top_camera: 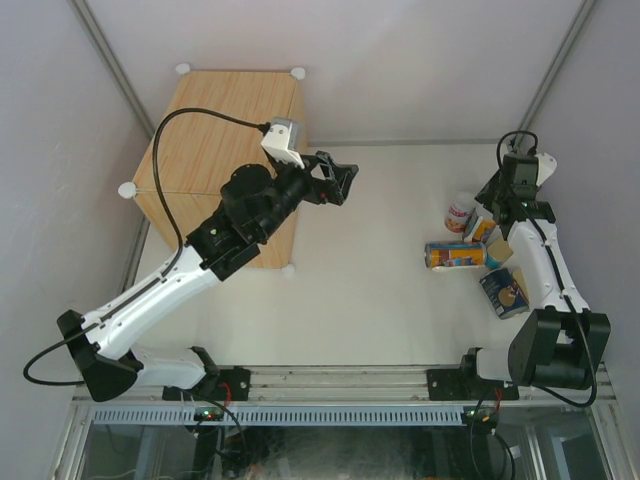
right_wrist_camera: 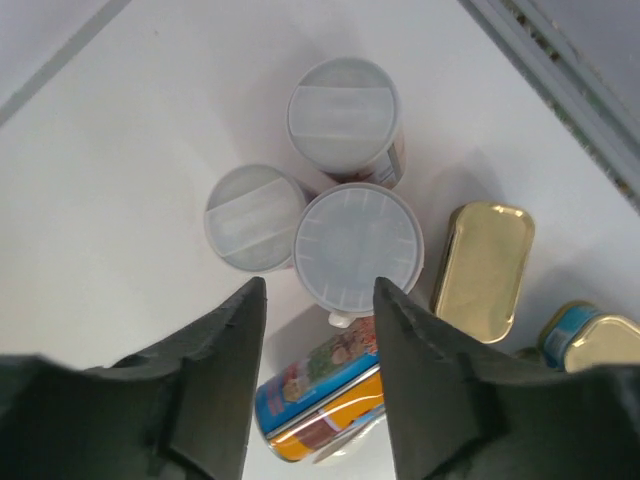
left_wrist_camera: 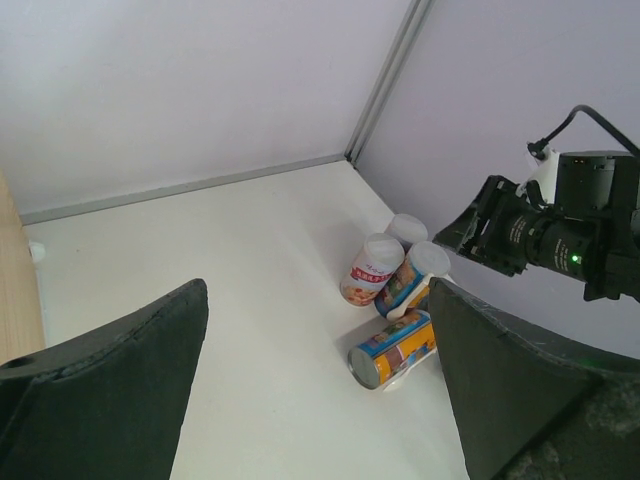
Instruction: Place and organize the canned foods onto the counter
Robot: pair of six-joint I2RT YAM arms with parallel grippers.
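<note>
My left gripper (top_camera: 332,178) stands open over the middle-left of the surface, nothing between its fingers. My right gripper is above the cluster of cans at the right, its fingers apart and empty. Beneath it, the right wrist view shows upright cans with pale lids (right_wrist_camera: 342,115), flat gold-lidded tins (right_wrist_camera: 484,270), and a blue-orange can (right_wrist_camera: 315,390) lying on its side. A red-white can (top_camera: 459,213) stands at the cluster's left. A dark blue tin (top_camera: 504,293) lies toward the front right.
A wooden box structure (top_camera: 215,110) fills the back left, near my left arm. The white counter surface (top_camera: 370,280) is clear in the middle. Walls close in at the back and right, behind the cans.
</note>
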